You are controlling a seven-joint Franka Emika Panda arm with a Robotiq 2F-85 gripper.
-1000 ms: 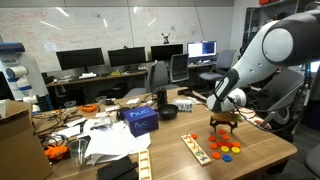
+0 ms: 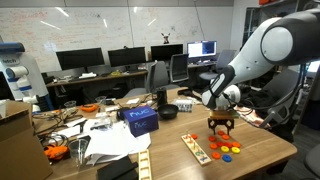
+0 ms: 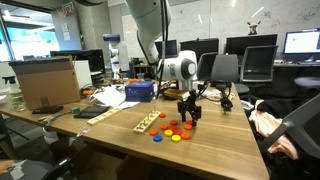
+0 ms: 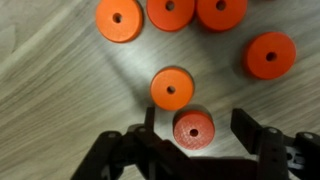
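Observation:
In the wrist view a red disc (image 4: 193, 129) with a centre hole lies between the fingers of my open gripper. It sits nearer the camera than an orange disc (image 4: 172, 88), which is just past the fingertips and close against it. More orange-red discs rest on the wooden table: one (image 4: 119, 19) at upper left, two at top centre, one (image 4: 270, 55) to the right. In exterior view 1 the gripper (image 2: 221, 131) points down over the disc group at the table's right side. The fingers do not touch the red disc.
Yellow discs (image 2: 234, 150) and a blue disc (image 2: 227, 158) lie near the front edge. A wooden pegged strip (image 2: 195, 149) lies to their left, with a second strip (image 2: 145, 164) beyond. A blue box (image 2: 141, 121) stands farther back. Bare table (image 3: 215, 155) lies to the right.
The gripper has shifted slightly sideways over the discs at the table's right side. The discs and strips appear unmoved.

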